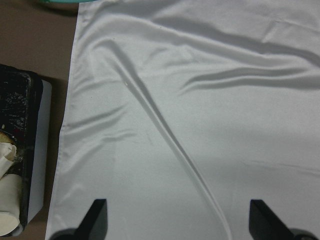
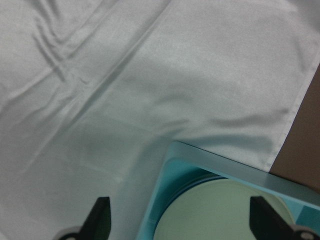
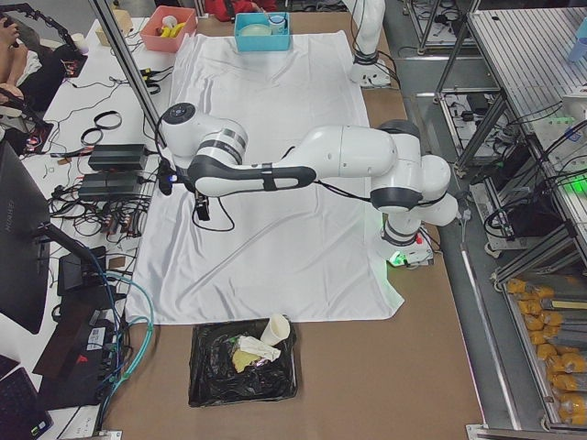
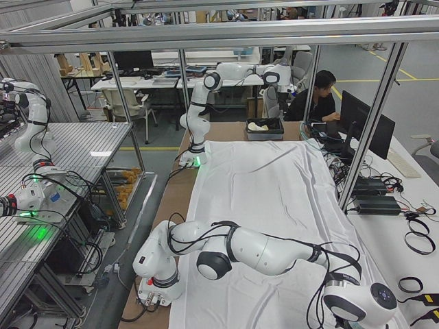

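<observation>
My left gripper hangs above the white cloth [image 1: 190, 130], open and empty; in the camera left view its arm reaches across the cloth. The black-lined bin [image 3: 211, 367] holds crumpled scraps and a white cup [image 3: 277, 330]. My right gripper, open, is over the corner of a blue box [image 2: 200, 157] holding a pale green dish [image 2: 215, 210]. That box [image 3: 261, 41] stands at the cloth's far end in the camera left view.
A red box [image 3: 169, 27] with yellow items sits beside the blue box. Monitors, cables and metal posts [image 3: 138, 82] line one side; the middle of the cloth is clear.
</observation>
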